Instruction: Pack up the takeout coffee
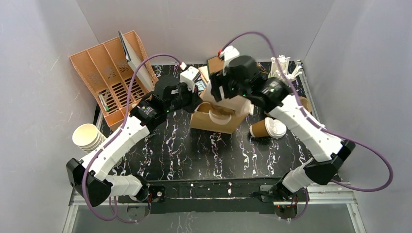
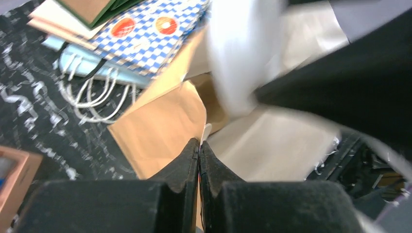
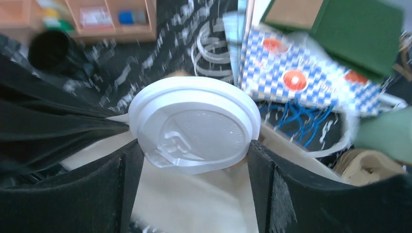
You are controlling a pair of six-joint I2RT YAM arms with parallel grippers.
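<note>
A kraft paper bag (image 1: 216, 124) with a white lining and handle stands open mid-table. My left gripper is shut at its edge, with the thin paper rim (image 2: 160, 126) at its fingertips. My right gripper is above the bag, around a white plastic lid (image 3: 194, 121) that fills the space between its fingers; whether it grips it cannot be told. A kraft cup with a white lid lies at the right of the bag, by a loose lid.
An orange organiser (image 1: 94, 68) stands at the back left, stacked cups (image 1: 86, 136) at the left. A straw holder (image 1: 281, 73) and a carrier (image 1: 303, 104) are at the right. The front table is clear.
</note>
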